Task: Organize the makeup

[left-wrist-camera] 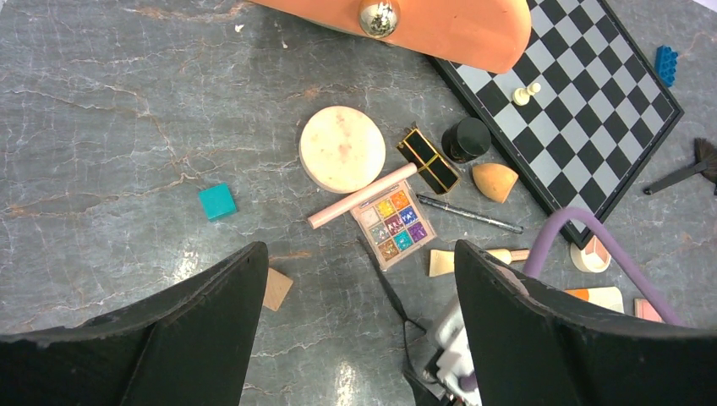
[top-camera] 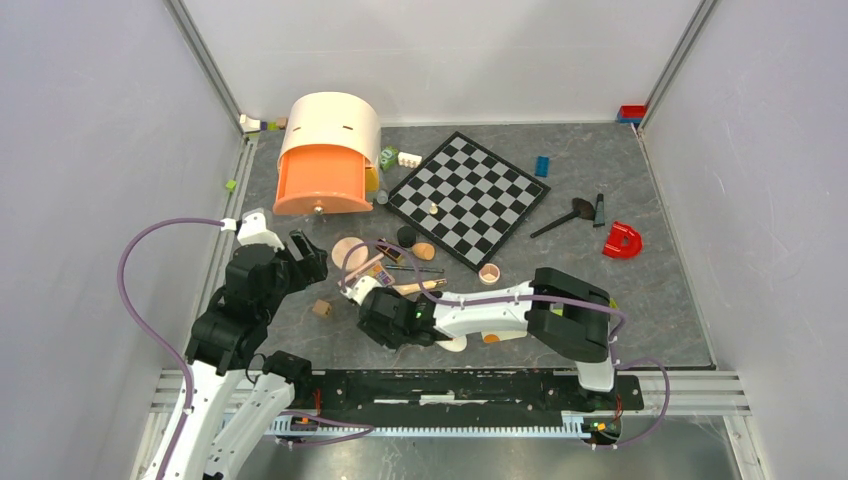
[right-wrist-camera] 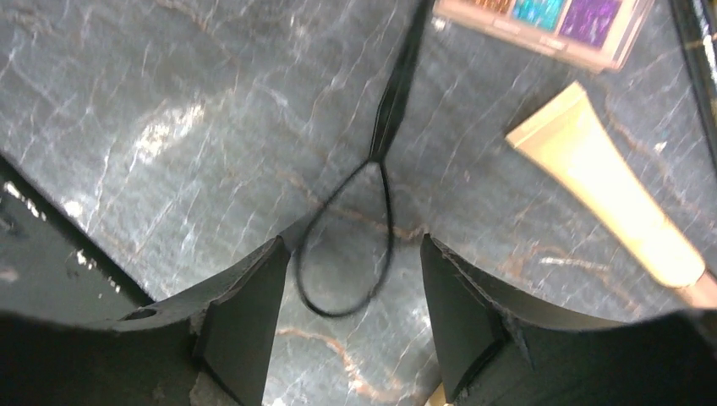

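In the left wrist view my left gripper hangs open and empty above the table. Among the makeup lie an eyeshadow palette (left-wrist-camera: pixel 394 225), a pink tube (left-wrist-camera: pixel 362 196), a round powder case (left-wrist-camera: pixel 342 150), a black-and-gold case (left-wrist-camera: pixel 429 160), a black jar (left-wrist-camera: pixel 466 139), a sponge (left-wrist-camera: pixel 495 182) and a dark pen (left-wrist-camera: pixel 470 214). In the right wrist view my right gripper stands part open over a thin black tool with a looped end (right-wrist-camera: pixel 386 118). That loop shows between the fingers, and nothing is gripped. A cream tube (right-wrist-camera: pixel 609 178) lies to the right.
An orange drawer (top-camera: pixel 320 180) of the cream organizer (top-camera: pixel 331 118) stands pulled out at the back left. A chessboard (top-camera: pixel 468 200) covers the middle back. A wooden block (top-camera: pixel 322 309) and teal block (left-wrist-camera: pixel 217 202) lie on the left; a brush (top-camera: pixel 568 215) lies far right.
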